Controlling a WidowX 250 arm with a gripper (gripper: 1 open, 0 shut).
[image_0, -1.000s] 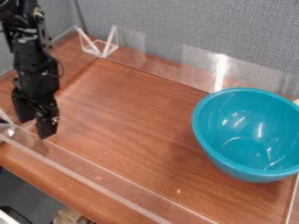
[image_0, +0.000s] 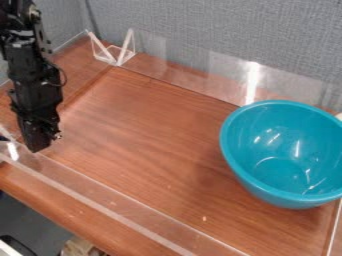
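Note:
The black robot arm hangs down at the left edge of the wooden table (image_0: 160, 160), its gripper (image_0: 40, 140) low near the front-left corner, close to the clear rail. The gripper looks shut; its fingertips are small and dark, and nothing clearly shows between them. A large teal bowl (image_0: 283, 155) stands on the right side of the table, well apart from the gripper.
Clear plastic edging runs along the table's back and front. A white bracket (image_0: 112, 52) stands at the back-left corner, below a grey fabric wall (image_0: 214, 30). The middle of the table is bare.
The gripper has shifted a little to the left and upward in the view over the last second. The bowl has not moved.

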